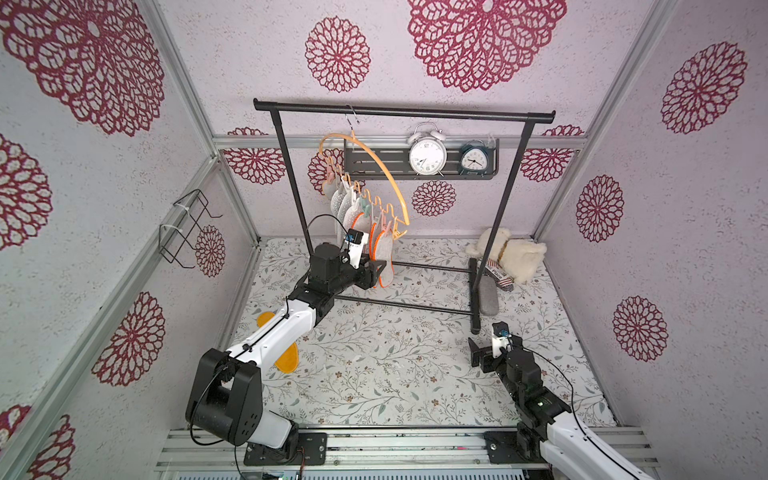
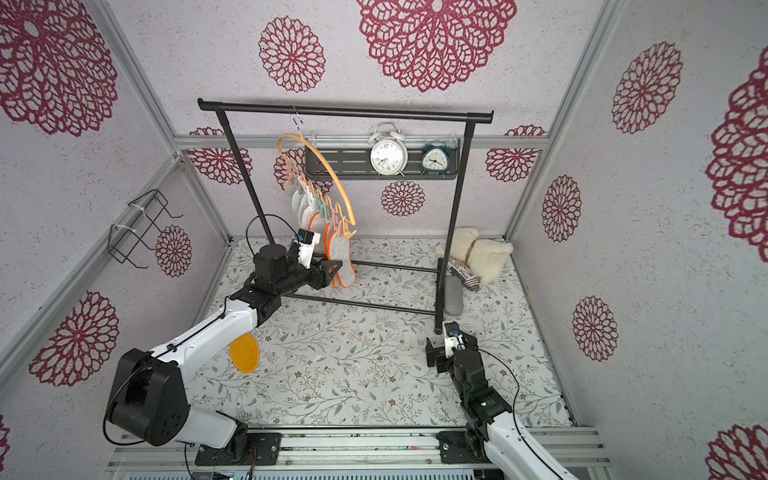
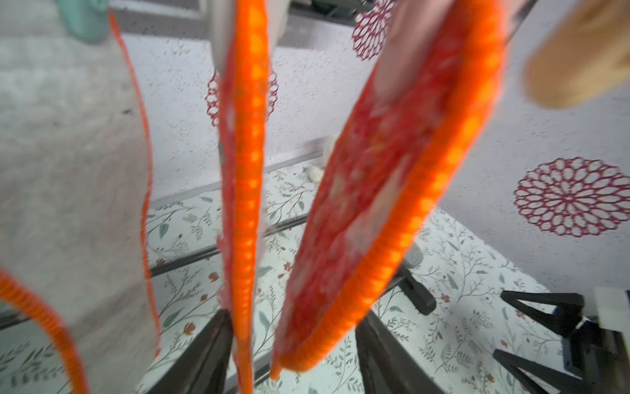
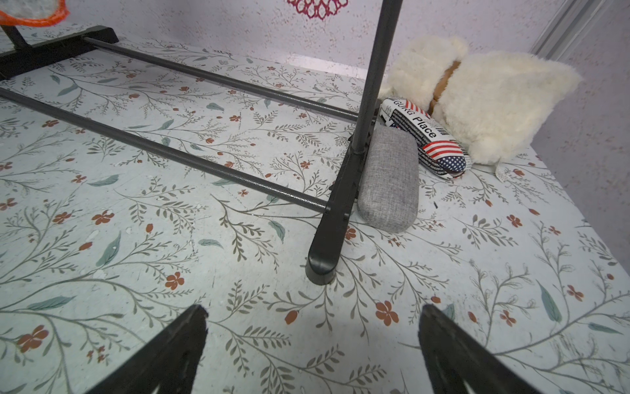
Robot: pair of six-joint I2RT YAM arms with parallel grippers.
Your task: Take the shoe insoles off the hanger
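Note:
An orange hanger (image 1: 380,164) hangs from the rack, carrying several grey and orange-rimmed insoles on clips. In the left wrist view, two orange-rimmed insoles stand upright: a narrow edge-on one (image 3: 244,197) and a wider red one (image 3: 387,190). My left gripper is open around their lower ends, fingertips blurred; whether it touches them I cannot tell. My right gripper stands open and empty near the rack's right foot (image 4: 325,256).
Yellow oval item (image 2: 244,350) lies at the left; grey pouch (image 4: 387,177), striped pouch (image 4: 430,141) and white plush (image 4: 498,98) lie at the right. The front centre floor is clear. Clocks (image 1: 428,157) stand on the back shelf.

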